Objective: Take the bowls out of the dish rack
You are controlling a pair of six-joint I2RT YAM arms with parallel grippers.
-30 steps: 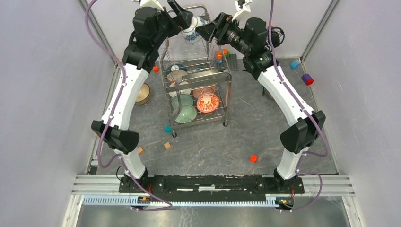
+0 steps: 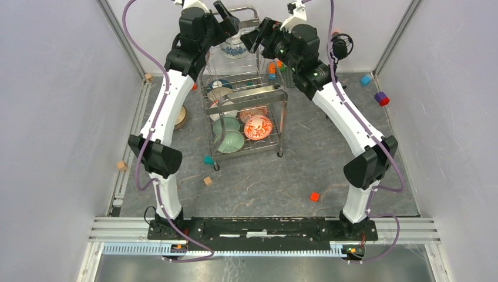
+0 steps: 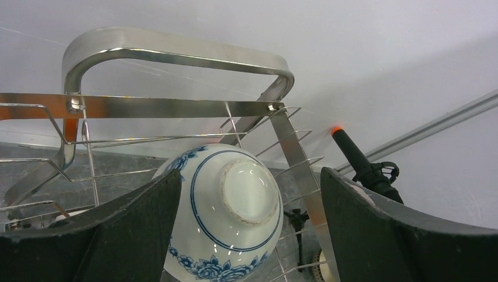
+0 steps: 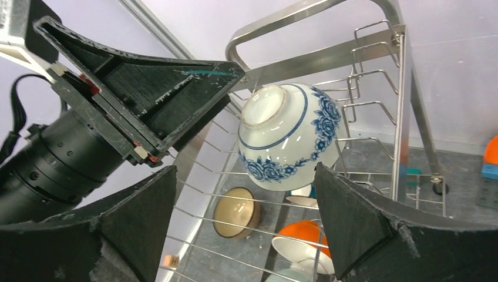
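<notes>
A blue-and-white floral bowl (image 2: 234,49) lies tipped bottom-up on the top tier of the metal dish rack (image 2: 246,151). It fills the middle of both wrist views (image 3: 226,211) (image 4: 288,135). My left gripper (image 2: 226,26) is open above it, fingers either side in its own view. My right gripper (image 2: 252,38) is open to the bowl's right, its fingers (image 4: 376,229) low in the right wrist view. Lower tiers hold green bowls (image 2: 230,142), an orange-patterned bowl (image 2: 258,127) and several others.
A cream bowl (image 2: 179,117) sits on the floor left of the rack. Coloured blocks (image 2: 315,196) are scattered around. Grey floor in front and right of the rack is mostly clear. Walls close in behind and on both sides.
The left arm has swung slightly rightward and the right arm slightly leftward since a second ago. More of the floral bowl shows between the grippers in the top view.
</notes>
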